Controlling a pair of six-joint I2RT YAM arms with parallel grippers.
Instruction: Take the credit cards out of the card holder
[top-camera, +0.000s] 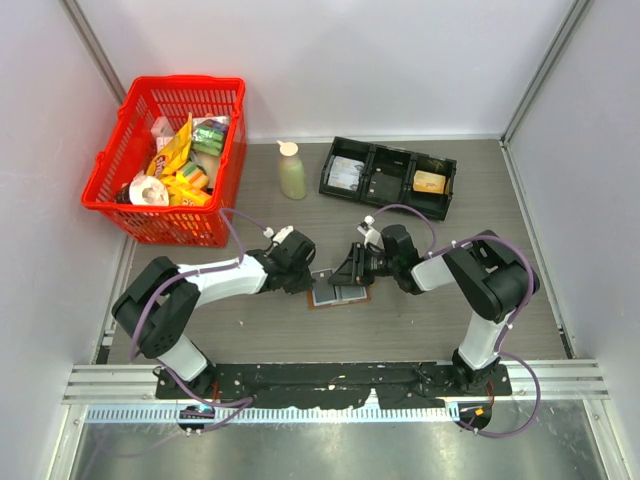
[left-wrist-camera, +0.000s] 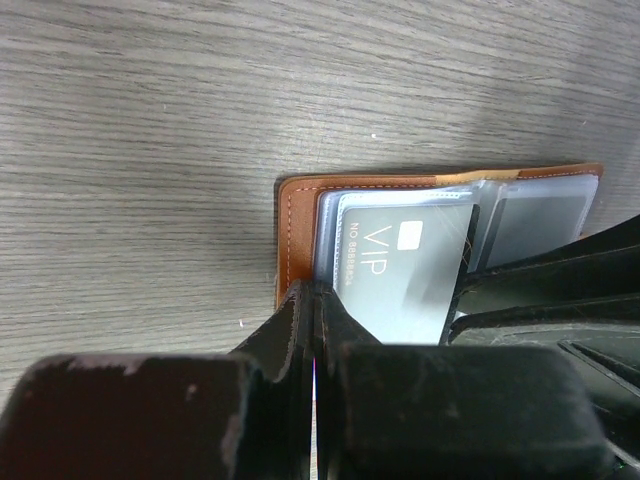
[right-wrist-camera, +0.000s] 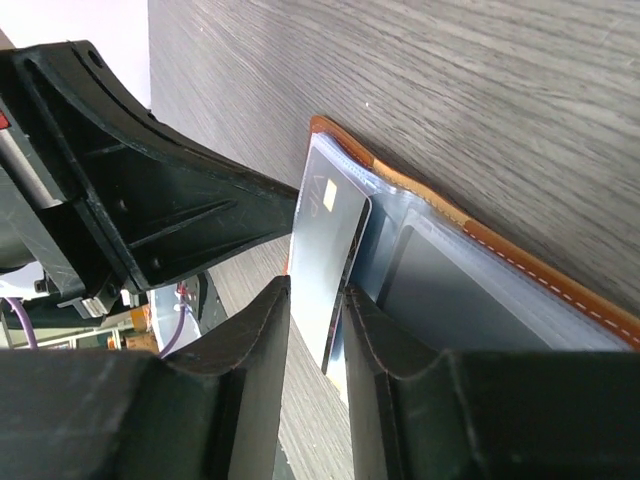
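Note:
The brown leather card holder lies open on the table, with clear sleeves and a grey VIP card in its left part. My left gripper is shut at the holder's left edge, nothing visible between its fingers. My right gripper is at the card; its fingertips meet the card's edge, which looks slightly raised in the right wrist view. Whether the card is between those fingers I cannot tell. The other arm's dark fingers stand close on the far side.
A red basket of goods stands back left, a bottle behind the holder, and a black compartment box back right. The table in front is clear.

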